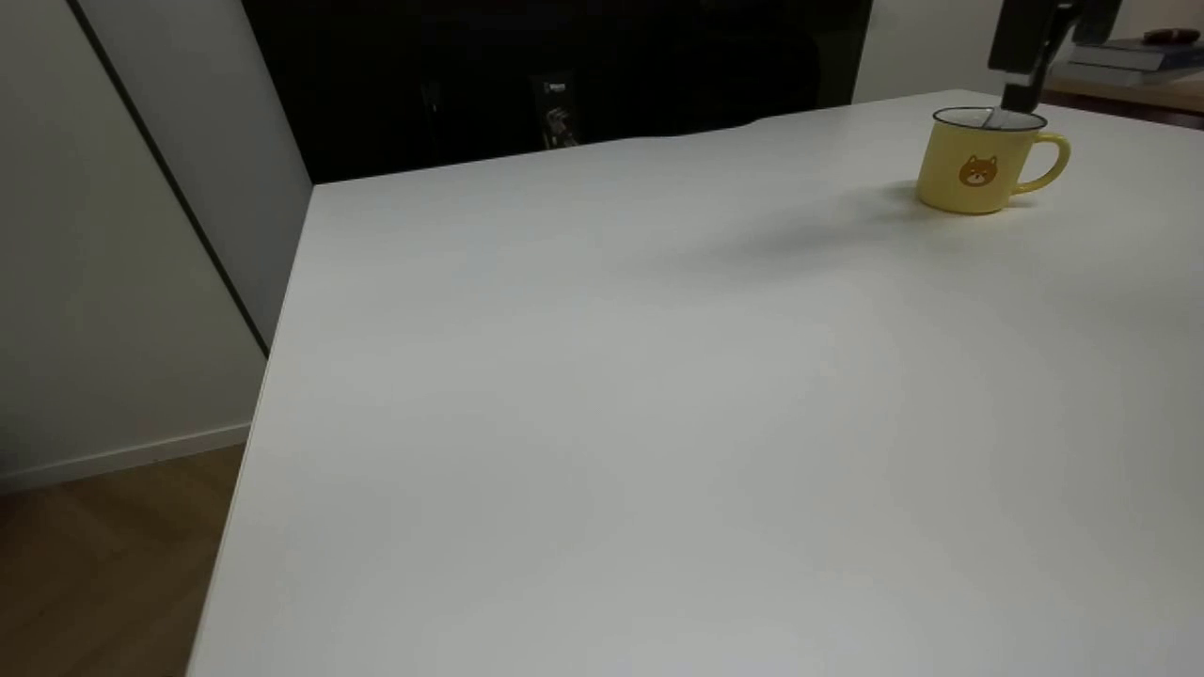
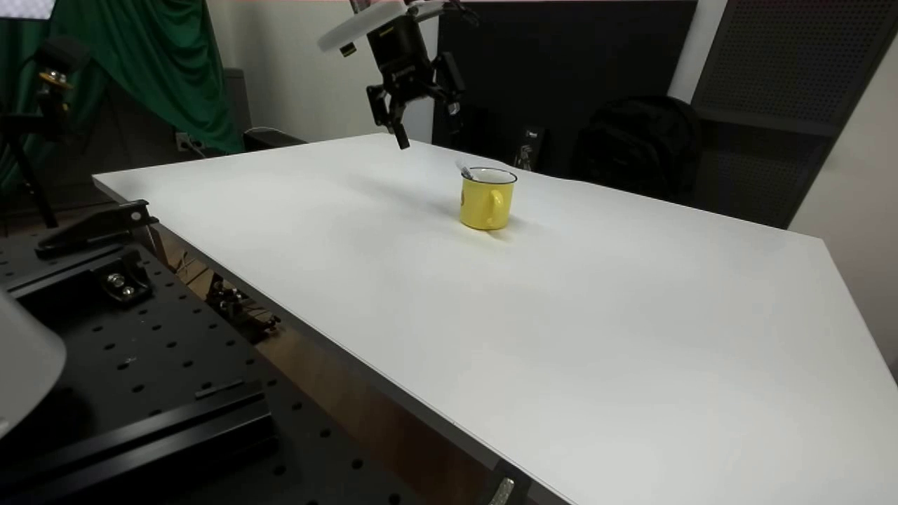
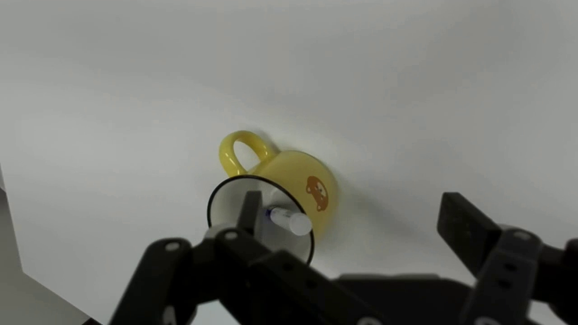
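Observation:
A yellow mug [image 2: 484,207] with a dark rim and a bear face stands upright on the white table [image 2: 589,353]. Leaning inside the mug is a white marker-like stick [image 3: 292,221], its end at the rim. My gripper [image 2: 429,135] hangs above the table, up and to the left of the mug in exterior view 2. Its fingers [image 3: 250,208] are wide apart in the wrist view, with nothing gripped. The left finger overlaps the mug's opening there, but shows clear of the mug in exterior view 2. The mug's inner bottom is hidden.
Most of the table is bare. A black perforated platform [image 2: 185,337] lies along its near left side in exterior view 2. Behind the far edge are a dark panel [image 2: 539,59] and a black backpack [image 2: 640,143].

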